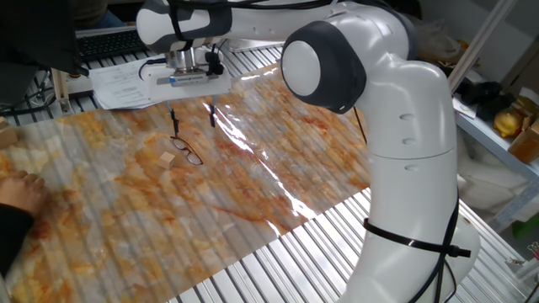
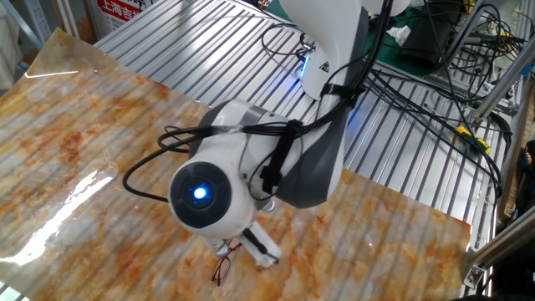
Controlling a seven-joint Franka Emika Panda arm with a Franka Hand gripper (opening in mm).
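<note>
A pair of dark-rimmed glasses [image 1: 189,151] lies on the marbled sheet in exterior view 1. My gripper [image 1: 194,130] is over its far end, fingers pointing down and spread apart, with nothing held between them. The left finger in that view reaches the end of the glasses' frame; whether it touches cannot be told. Close by the glasses sits a small wooden block [image 1: 166,160]. From exterior view 2 the glasses [image 2: 221,269] show partly under the gripper body, and the fingertips are hidden there.
A marbled sheet [image 1: 109,210] covers much of the slatted metal table and is largely clear. A person's hand [image 1: 23,192] rests at its left edge. Papers [image 1: 126,84] and a keyboard [image 1: 109,45] lie behind. Loose cables [image 2: 418,109] run near the arm's base.
</note>
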